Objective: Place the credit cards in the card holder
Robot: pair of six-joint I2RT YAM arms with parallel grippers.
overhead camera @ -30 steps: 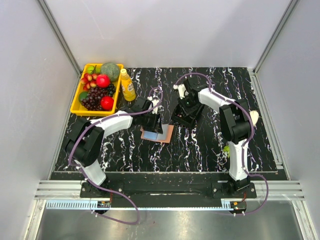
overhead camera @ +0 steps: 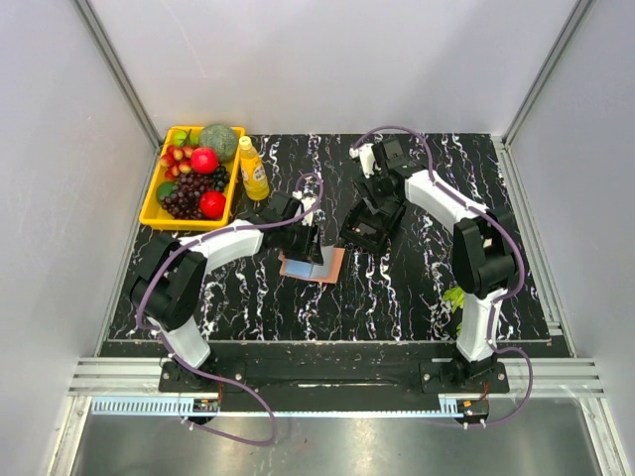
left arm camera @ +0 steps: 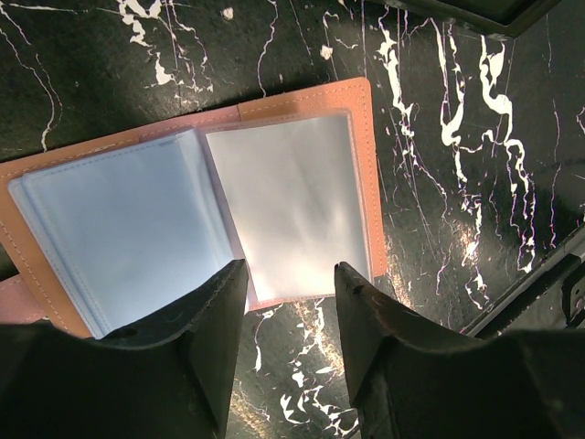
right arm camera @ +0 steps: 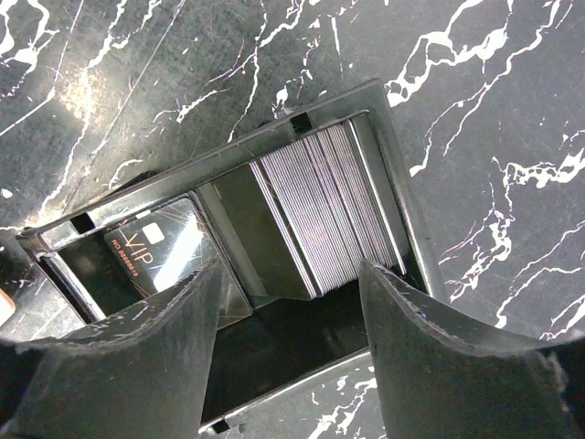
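Note:
A pink leather card holder lies open below my left gripper, showing a blue sleeve and a white one; the left fingers are parted, with nothing seen between them. In the right wrist view a black case holds a dark VIP card and a row of thin cards on edge. My right gripper is over this case, fingers apart, empty. In the top view the case sits right of the card holder.
A yellow fruit basket and a yellow bottle stand at the back left. Green items lie at the right, partly under the arm. The front middle of the table is clear.
My right arm has moved toward the back and right, higher over the case, uncovering more of it in the top view. The left arm looks still.

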